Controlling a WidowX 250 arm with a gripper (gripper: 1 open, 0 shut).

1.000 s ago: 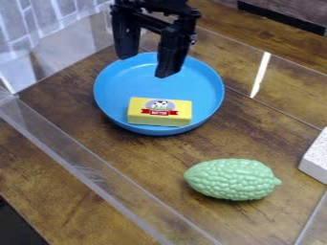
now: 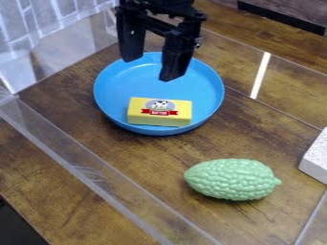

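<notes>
A black gripper [image 2: 151, 48] hangs over the back of a blue plate [image 2: 118, 84], its two fingers spread apart with nothing visible between them. On the front part of the plate lies a yellow butter box [image 2: 159, 111] with a cow label. A bumpy green gourd-like toy [image 2: 232, 179] lies on the wooden table to the lower right, apart from the plate.
A white block [image 2: 316, 153] sits at the right edge. A clear plastic strip runs along the left of the wooden table [image 2: 134, 172]. The table between plate and green toy is bare.
</notes>
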